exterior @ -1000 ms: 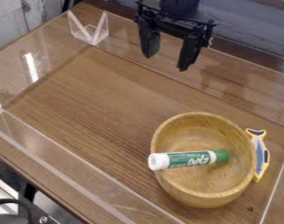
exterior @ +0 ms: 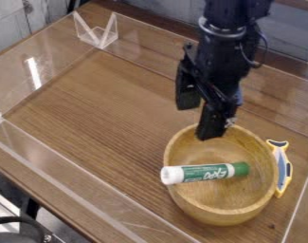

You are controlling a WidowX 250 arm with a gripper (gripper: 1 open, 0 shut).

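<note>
My black gripper (exterior: 209, 120) hangs open over the back rim of a yellow bowl (exterior: 258, 190) on the right, its fingers pointing down. In the bowl lies a white and green tube (exterior: 187, 174), below and in front of the gripper. A small blue and yellow item (exterior: 279, 158) is at the bowl's right rim.
The wooden floor of the work area (exterior: 86, 114) is clear across the left and middle. A clear plastic holder (exterior: 97, 33) stands at the back left, near the low walls around the area.
My arm has come forward and down from the back of the area toward the bowl. The bowl and the tube have not moved.
</note>
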